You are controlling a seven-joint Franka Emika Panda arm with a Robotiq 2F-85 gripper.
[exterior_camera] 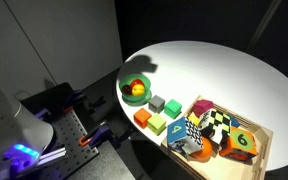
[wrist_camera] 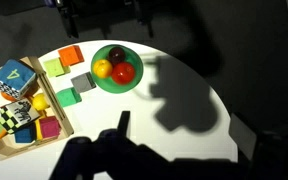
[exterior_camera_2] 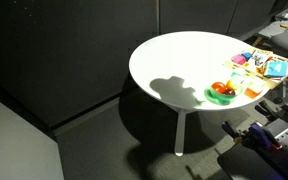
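My gripper shows as dark shapes along the bottom of the wrist view, open, with white tabletop visible between its fingers and nothing held. It hangs high over the round table (wrist_camera: 199, 145). A green bowl (wrist_camera: 109, 87) holds a red ball-like fruit (wrist_camera: 123, 73), a yellow one (wrist_camera: 103, 68) and a darker red one. Beside it lie an orange block (wrist_camera: 70, 55), a yellow-green block (wrist_camera: 54, 67), a grey block (wrist_camera: 82, 82) and a green block (wrist_camera: 68, 97). Neither exterior view shows the gripper itself.
A shallow wooden box (exterior_camera: 253, 170) full of patterned and coloured blocks sits near the table edge. The blue-lit arm base (exterior_camera: 24, 151) and black rails (exterior_camera: 79, 137) stand off the table's side. Much of the white tabletop (exterior_camera_2: 169, 55) is bare.
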